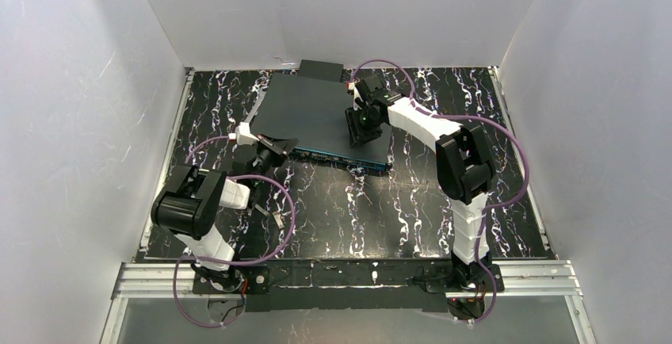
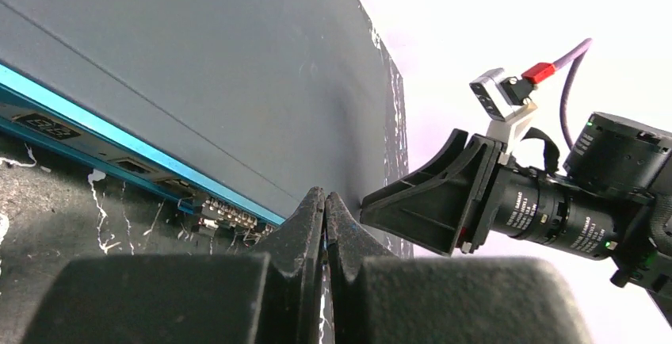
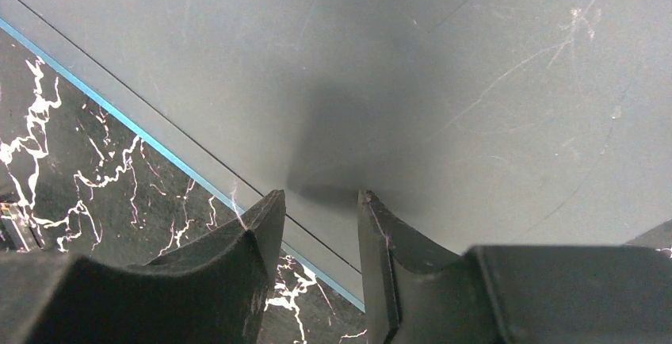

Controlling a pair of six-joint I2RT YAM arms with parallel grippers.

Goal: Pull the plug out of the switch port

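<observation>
The switch is a wide dark grey box with a blue-edged front full of ports. In the left wrist view a small plug sits at a port in that front, outside my left fingers. My left gripper is shut, its tips pressed together with nothing between them, up and to the right of the plug in that view. From above, the left gripper covers part of the front edge. My right gripper stands open over the switch's lid, its fingers apart and empty. In the top view the plug is too small to make out.
Behind the switch lies a flat dark piece. A small pale object rests on the black marbled table near the left arm. Table space in front of the switch is mostly clear. Purple cables loop beside both arms.
</observation>
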